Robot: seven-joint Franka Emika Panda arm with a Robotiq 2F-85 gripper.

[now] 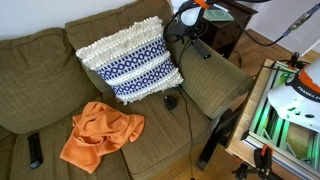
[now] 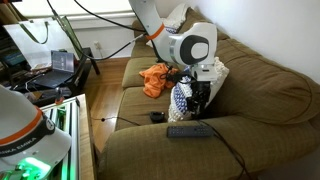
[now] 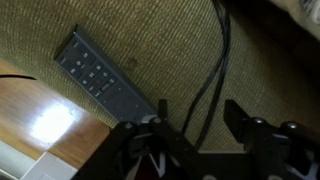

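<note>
In the wrist view my gripper stands open over the brown couch fabric, its dark fingers spread at the lower edge. A black cable (image 3: pixel 207 92) crosses the gap, apparently below the fingers; contact cannot be judged. To the left lies a long black remote-like device (image 3: pixel 102 78) with rows of small buttons, outside the fingers. The second exterior view has this device (image 2: pixel 190 130) flat on the near armrest, with my gripper (image 2: pixel 197 108) just above and behind it. From the first exterior view, my gripper (image 1: pixel 186 39) hangs low over the right armrest; its fingers are too small to read.
A white and blue patterned pillow (image 1: pixel 138 66) leans on the couch back beside the arm. An orange cloth (image 1: pixel 101 134), a small black object (image 1: pixel 171 102) and another black remote (image 1: pixel 35 150) lie on the couch. The front cushion is mostly clear.
</note>
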